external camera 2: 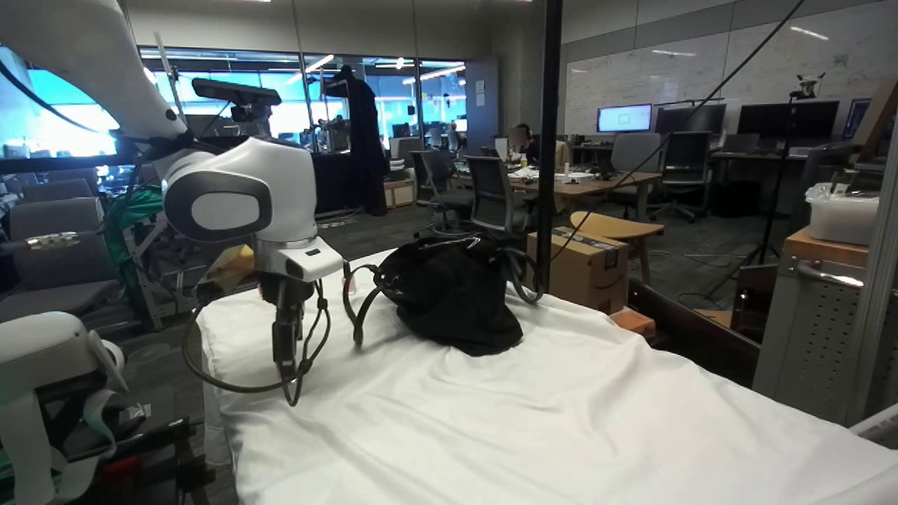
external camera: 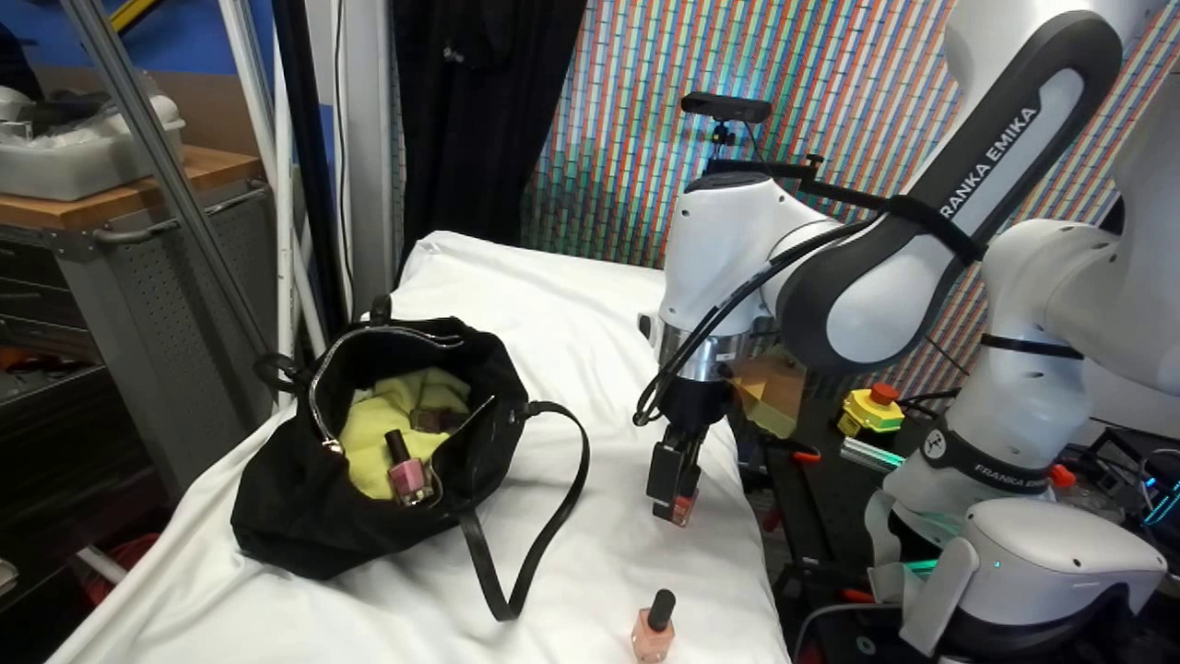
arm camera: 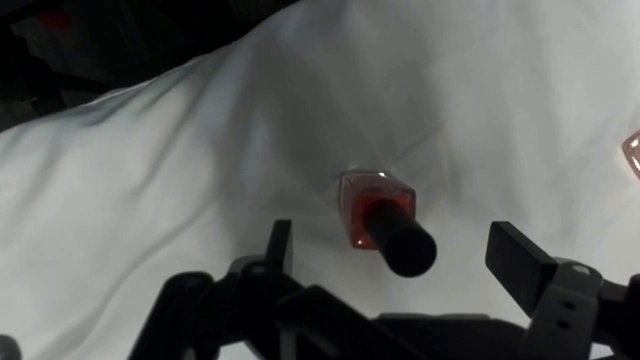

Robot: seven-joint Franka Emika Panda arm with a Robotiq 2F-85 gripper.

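A red nail polish bottle with a black cap [arm camera: 384,210] stands upright on the white cloth. My gripper is open around it in the wrist view, one finger to each side, with bare cloth showing between the bottle and both fingers. In exterior view 1 the gripper [external camera: 675,509] is low over the cloth and hides most of the red bottle [external camera: 683,509]. A peach bottle [external camera: 653,634] stands closer to that camera. Inside the open black bag [external camera: 321,509], a pink bottle [external camera: 409,478] rests on yellow-green cloth [external camera: 382,419].
The bag's strap [external camera: 559,531] loops over the cloth between bag and gripper. White cloth [external camera 2: 547,412] lies free in front of the bag. To the right of the table edge are the robot base and an emergency stop [external camera: 874,408].
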